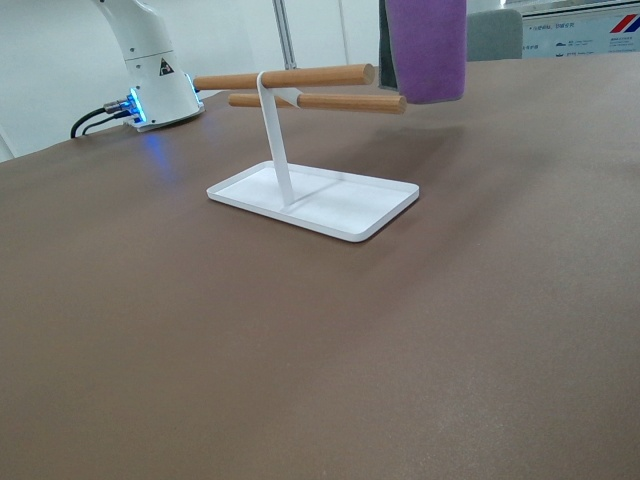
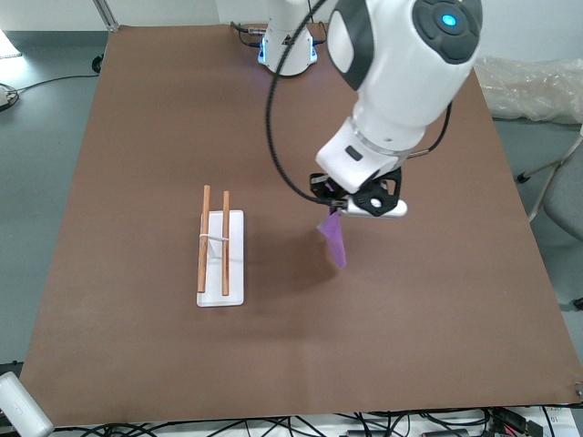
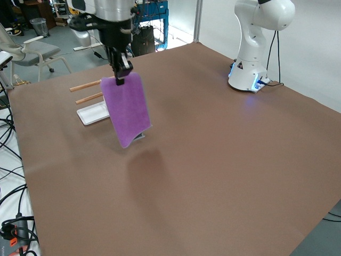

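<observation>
My gripper [image 3: 120, 79] holds a purple cloth [image 3: 125, 109] that hangs down above the table, right of the rack in the left view, where the cloth [image 2: 333, 238] shows edge-on below the arm. The rack [image 2: 233, 273] has a white tray base [image 1: 330, 205] and two horizontal wooden bars [image 1: 315, 78] on a white post. In the top view the cloth [image 1: 425, 45] hangs behind the bars. In the right view it covers part of the rack.
My own white robot arm [image 3: 250, 64] stands on the brown table [image 3: 224, 176]. Cables run along one table edge, and a chair [image 3: 37, 53] stands off the table. Much of the tabletop is clear.
</observation>
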